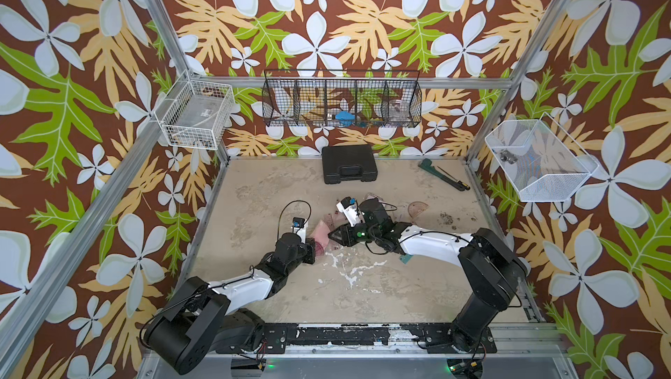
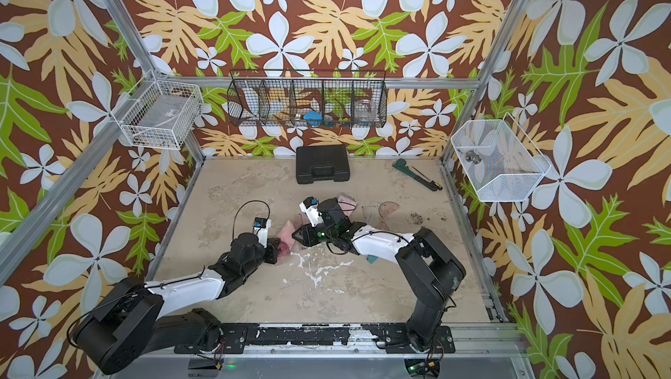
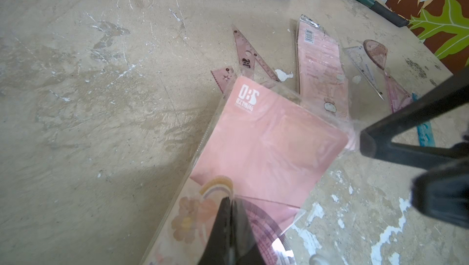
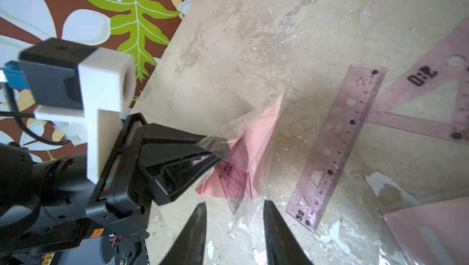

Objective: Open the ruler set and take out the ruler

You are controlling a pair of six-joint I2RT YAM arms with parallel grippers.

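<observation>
A clear sleeve with a pink card, the ruler set (image 3: 273, 143), hangs from my left gripper, which is shut on its thin plastic. Inside, a translucent purple piece (image 4: 233, 177) shows through the film, near an open, flared end. My right gripper stands open close to that end; its fingers seem clear of the sleeve, though the depth is hard to judge. Loose on the table lie a straight pink ruler (image 4: 337, 143) and a pink triangle (image 4: 425, 84). In the top left view, the two grippers nearly meet and partly hide the sleeve.
A second pink packet (image 3: 322, 64) lies flat beyond the sleeve. More drawing pieces, including a protractor (image 1: 417, 209), are to the right. A black case (image 1: 349, 164) and a green-handled tool (image 1: 444, 174) lie at the back. The table's left side is free.
</observation>
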